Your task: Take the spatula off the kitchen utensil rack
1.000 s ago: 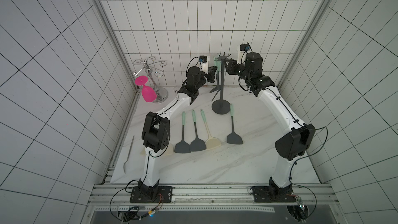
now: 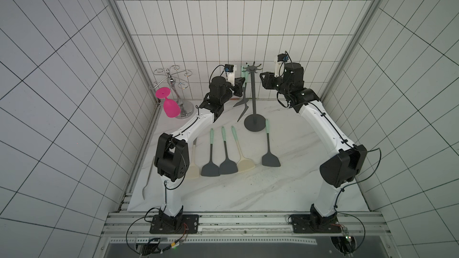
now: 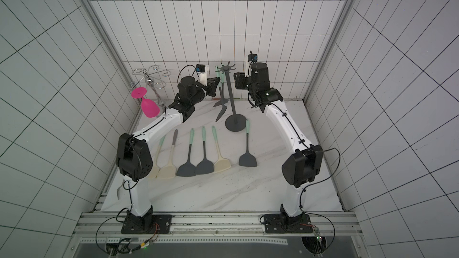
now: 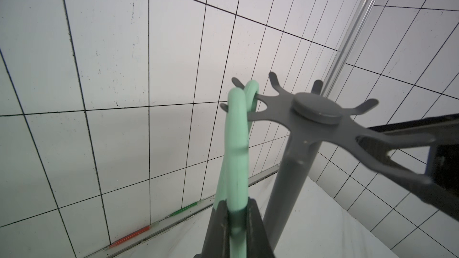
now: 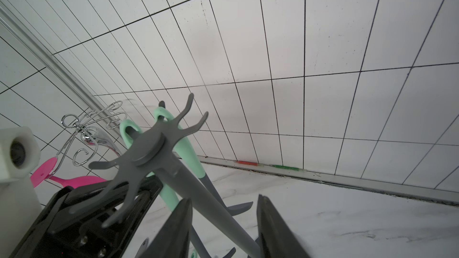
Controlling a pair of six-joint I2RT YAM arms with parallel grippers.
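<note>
In the left wrist view, a mint-green spatula handle [image 4: 236,148] hangs by its looped end on an arm of the grey utensil rack [image 4: 306,119]. My left gripper is shut on that handle, one finger on each side. Behind it hangs a second mint handle [image 4: 251,88]. Dark blades [image 2: 243,107] hang below; which belongs to the held handle is hard to tell. My right gripper stands open on the rack's right side, nothing between its fingers; the rack's post passes beyond them. From above, the rack leans slightly left over its round base [image 2: 254,123].
Several spatulas lie in front of the rack, including a dark one [image 2: 271,159] and a cream one [image 2: 245,163]. At the back left, a metal stand [image 2: 184,110] holds a pink goblet [image 2: 171,108]. The front right counter is clear.
My left gripper has moved left, and the rack's top has tilted left with it. The hanging utensils have swung. The right gripper, beside the rack's arms before, now has a gap to them.
</note>
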